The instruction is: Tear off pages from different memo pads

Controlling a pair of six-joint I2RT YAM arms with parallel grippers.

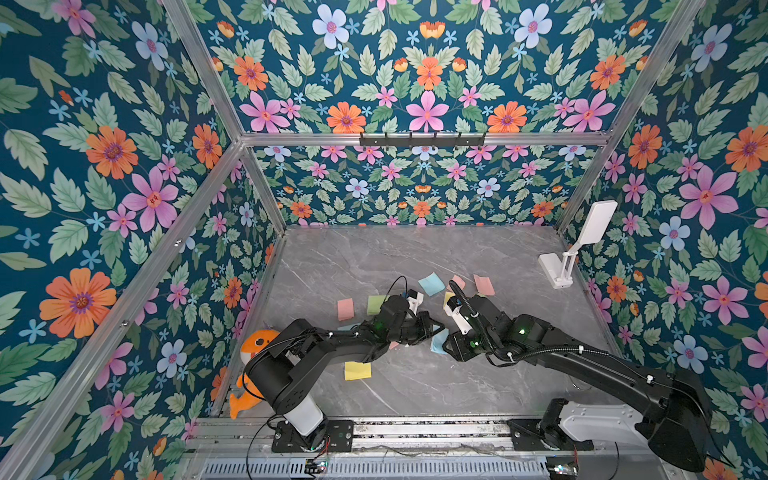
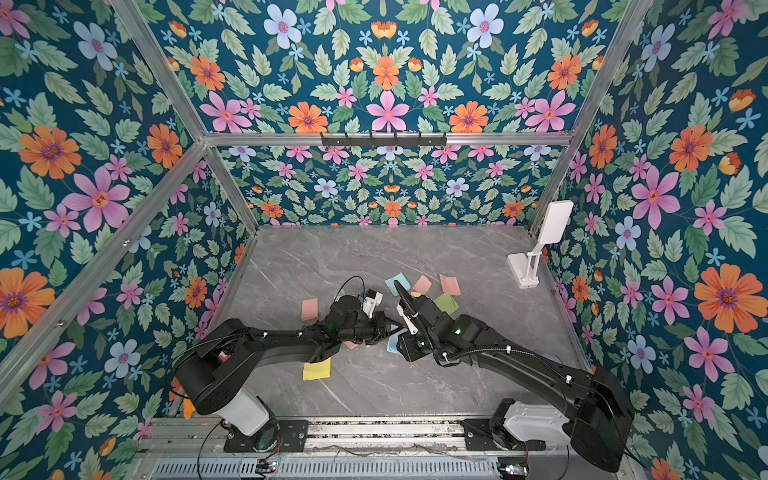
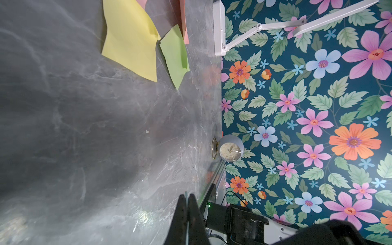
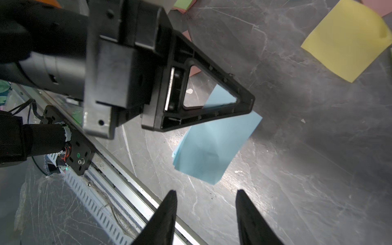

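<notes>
A light blue memo pad [image 4: 212, 143] is held at its upper edge by my left gripper, whose fingers are shut. In the left wrist view the left gripper shows only a thin bluish line between its fingers, the paper being edge-on. At the pad's lower left corner a second sheet edge stands slightly apart. My right gripper is part open near the pad's lower edge, with nothing between its fingertips. In the top left view both grippers meet around the blue pad [image 1: 438, 341].
A yellow sheet [image 4: 349, 38] lies nearby on the grey table, with pink, green and blue sheets behind. Another yellow sheet [image 1: 357, 370] is at the front left. An orange plush toy [image 1: 254, 352] sits at the left; a white lamp [image 1: 572, 256] stands at the right.
</notes>
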